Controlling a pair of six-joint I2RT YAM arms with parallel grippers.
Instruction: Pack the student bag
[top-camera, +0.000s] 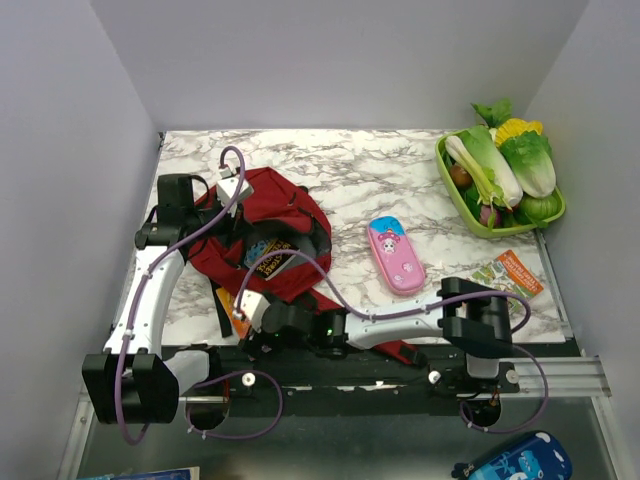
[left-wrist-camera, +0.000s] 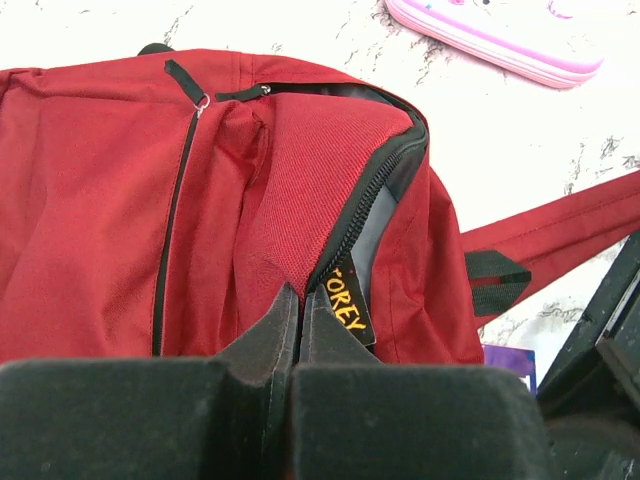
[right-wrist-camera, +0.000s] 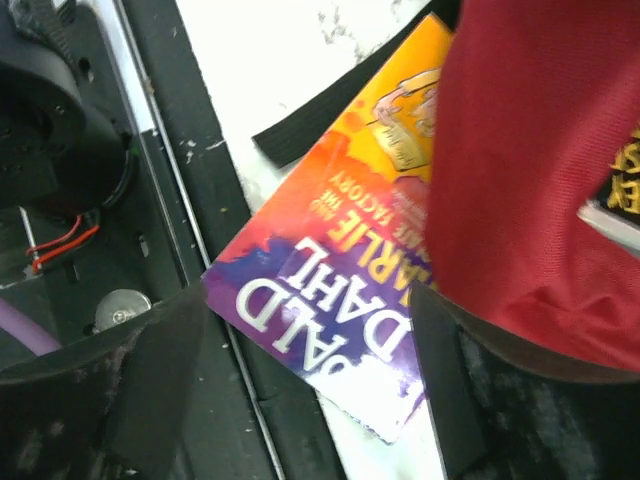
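Note:
The red backpack (top-camera: 285, 203) lies on the marble table with its main pocket partly open. A dark book (top-camera: 262, 258) with yellow lettering sits inside that pocket. In the left wrist view, my left gripper is shut at the zipped edge of the opening; red fabric meets its fingertips. A purple and orange Roald Dahl book (right-wrist-camera: 330, 260) lies flat, partly under the bag and reaching over the table's front edge. Above this book my right gripper stands open, one finger on either side of it, holding nothing. A pink pencil case (top-camera: 396, 258) rests right of the bag.
A green basket (top-camera: 462, 205) of vegetables stands at the back right. A booklet (top-camera: 508, 276) lies below it. The bag's red strap (top-camera: 395, 348) runs along the front edge. A blue case (top-camera: 520, 460) is below the table at right. The back middle is clear.

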